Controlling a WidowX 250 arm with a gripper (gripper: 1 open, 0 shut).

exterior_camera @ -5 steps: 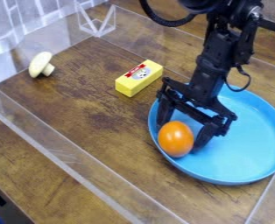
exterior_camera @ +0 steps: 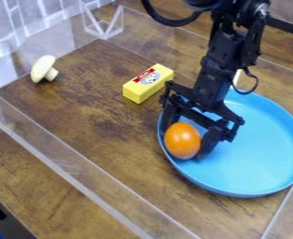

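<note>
My black gripper (exterior_camera: 199,117) reaches down from the top into the blue bowl (exterior_camera: 261,154) on the right, its fingers around an orange ball (exterior_camera: 182,140) at the bowl's left side. Whether the fingers are closed on the ball is hard to tell.
A yellow box with a red label (exterior_camera: 148,83) lies left of the bowl, and a white mushroom-like object (exterior_camera: 45,68) sits at the upper left. The wooden surface on the left is mostly clear. A small pale object is partly hidden behind the arm.
My gripper and the orange ball have shifted slightly up and to the left in the view over the last second.
</note>
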